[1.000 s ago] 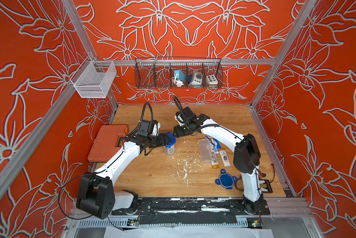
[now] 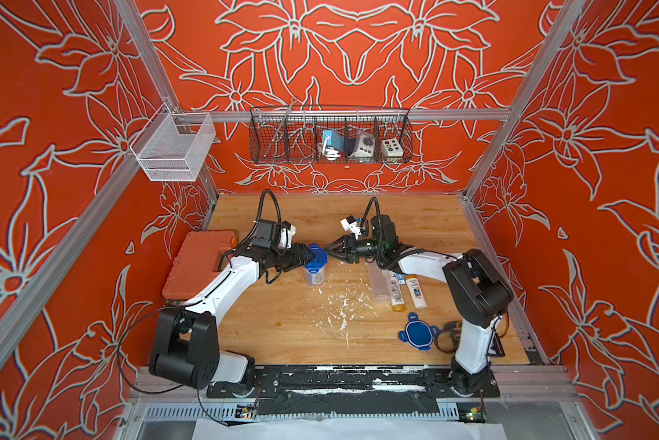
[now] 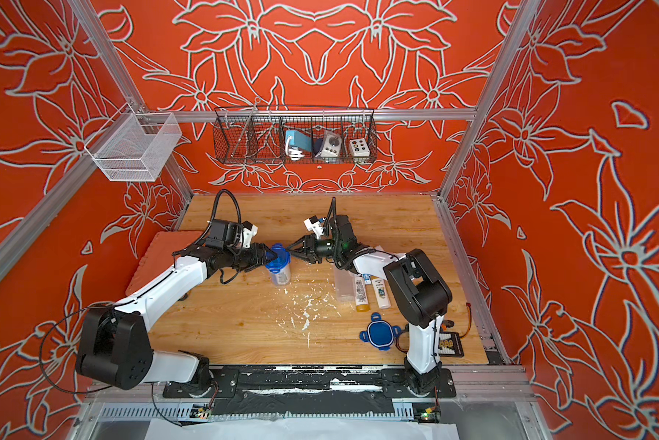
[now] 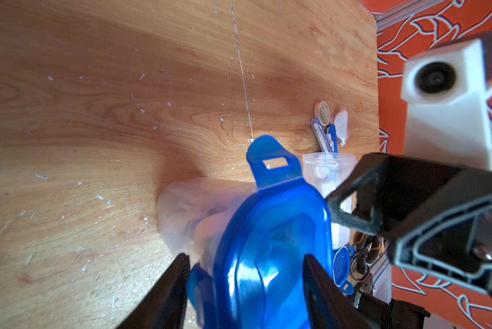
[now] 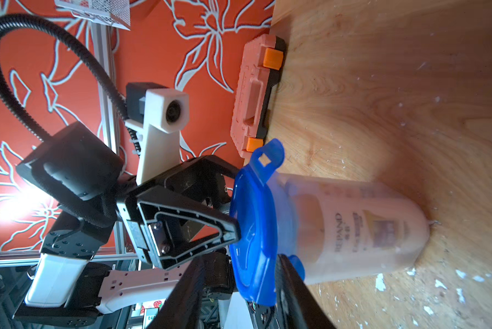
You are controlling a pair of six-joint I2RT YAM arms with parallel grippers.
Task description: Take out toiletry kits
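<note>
A clear container (image 5: 355, 230) with a blue lid (image 4: 273, 241) and items inside stands mid-table. My left gripper (image 2: 306, 256) is at the lid from the left, fingers apart around part of its rim in the left wrist view. My right gripper (image 2: 332, 253) points at the lid from the right, its fingers part open; whether it touches is unclear. To the right lie an open clear box (image 2: 378, 289), tubes (image 2: 417, 294) and a loose blue lid (image 2: 419, 333).
An orange case (image 2: 193, 264) lies on the left. A wire basket (image 2: 270, 139) and a white mesh basket (image 2: 168, 161) hang on the walls. The table's back is clear; a small black circuit board lies at the front right.
My right arm has shifted and its gripper has turned to point sideways at the lidded container. My left gripper has barely moved.
</note>
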